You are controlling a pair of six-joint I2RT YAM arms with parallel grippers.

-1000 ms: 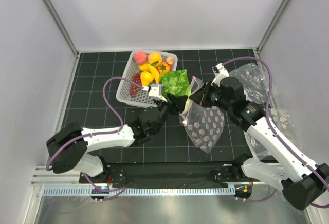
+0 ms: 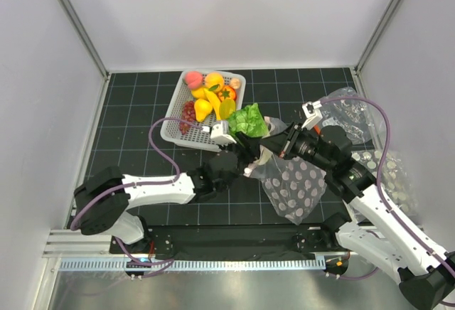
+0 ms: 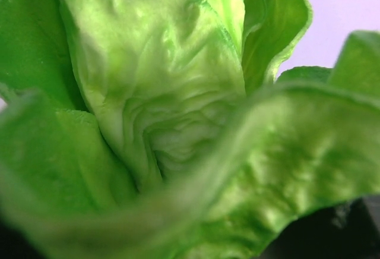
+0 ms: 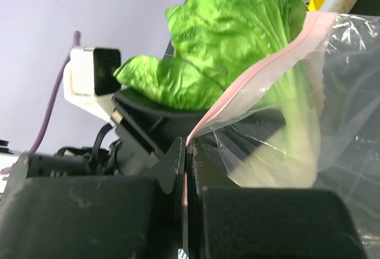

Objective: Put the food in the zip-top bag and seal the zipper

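The green lettuce stands leaves up in the middle, its pale stem end showing through the clear bag film. My left gripper is around its lower part. Leaves fill the left wrist view and cover most of the fingers, so how firmly they grip is hidden. Pinched in my right gripper, which is shut, is the pink-edged rim of the zip top bag. The bag's patterned body hangs down to the right, toward the table's front.
Behind the left gripper stands a white basket of fruit. More clear bags lie at the right edge. Both arms nearly meet at the lettuce; the dark tiled table is bare at left.
The right gripper has shifted slightly right, and the bag has swung right with it.
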